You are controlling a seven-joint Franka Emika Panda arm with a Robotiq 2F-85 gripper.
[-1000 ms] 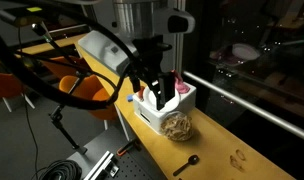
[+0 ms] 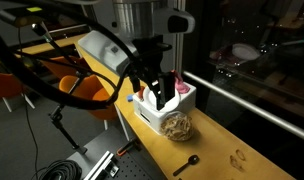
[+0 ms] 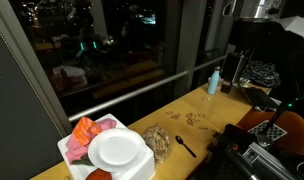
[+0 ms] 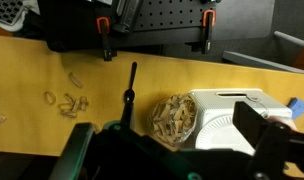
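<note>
My gripper hangs above the table, its two dark fingers (image 4: 84, 140) wide apart at the bottom of the wrist view. Nothing shows between them except the table things below. Under it lies a round, clear-looking bundle of brown pieces (image 4: 173, 118). Beside the bundle, a black spoon (image 4: 129, 98) rests on the wood. A white bin (image 4: 254, 100) stands on the bundle's other side, with a white plate (image 3: 114, 149) on top of it. Pink and orange items (image 3: 86, 132) lie in the bin beside the plate.
Small tan loops and pieces (image 4: 70, 104) are scattered on the wooden table (image 2: 214, 158). A light-blue bottle (image 3: 214, 81) stands at the table's far end. A metal rail (image 2: 247, 105) runs along the window. Bare wood surrounds the spoon.
</note>
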